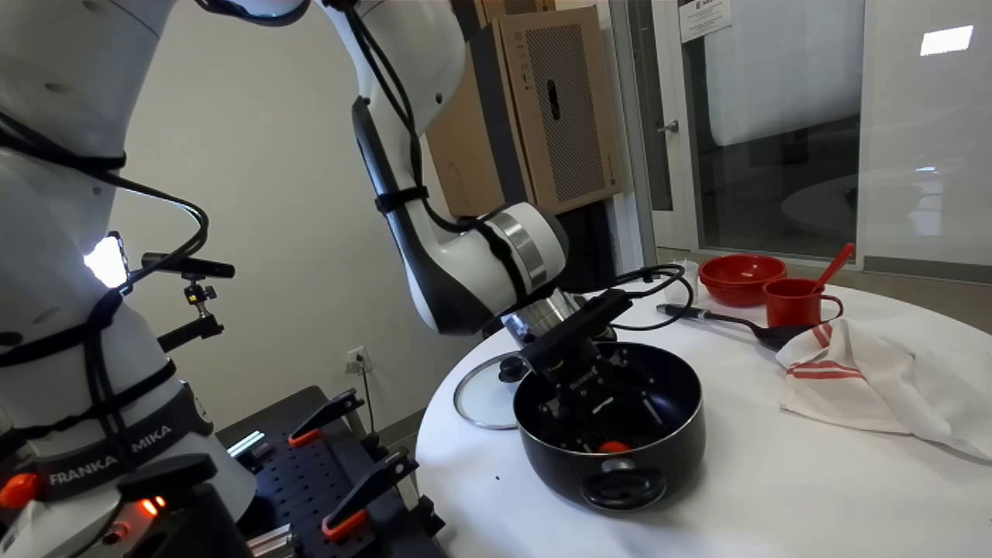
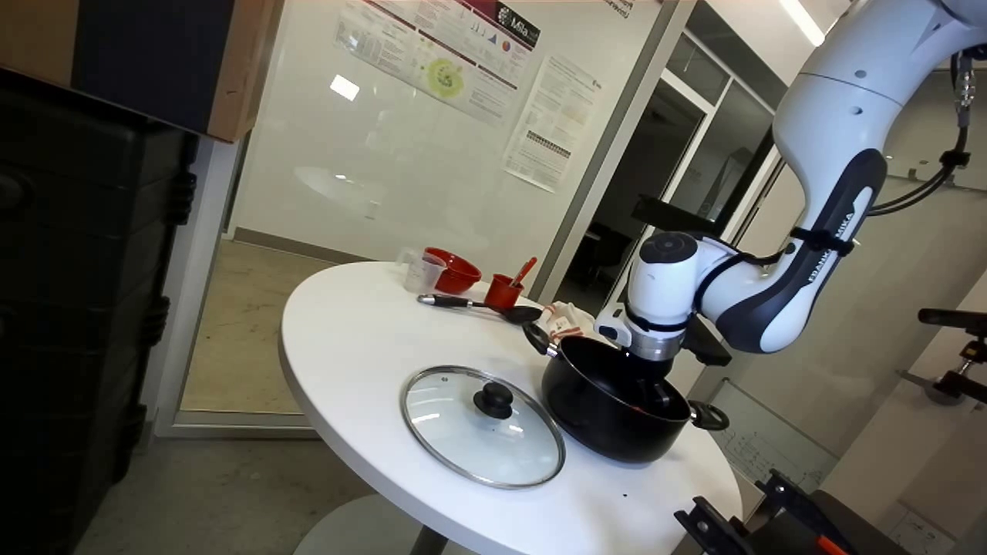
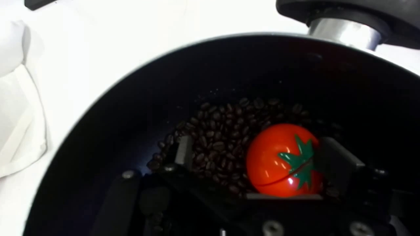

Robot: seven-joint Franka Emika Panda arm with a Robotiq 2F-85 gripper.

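A black two-handled pot [image 1: 609, 474] stands on the white table, and my gripper reaches down inside it. Dark coffee beans [image 3: 220, 145] cover part of the pot's floor in the wrist view. On them rests a round red tomato [image 3: 271, 161] with a green leaf top, seen between my parted fingers and close to the right one. The fingers stand open, and the tomato does not look gripped. In exterior view 1 just a red patch of the tomato [image 1: 614, 447] shows near the pot's rim. Exterior view 2 mostly hides the fingers behind the pot wall.
A glass lid [image 2: 453, 435] lies beside the pot. Farther off are a black ladle [image 1: 716, 318], a red bowl [image 1: 742, 280], a red mug [image 1: 792, 305], a clear measuring cup [image 2: 422, 274] and a white, red-striped towel [image 1: 865, 381]. The table [image 1: 744, 493] is bare toward the front right.
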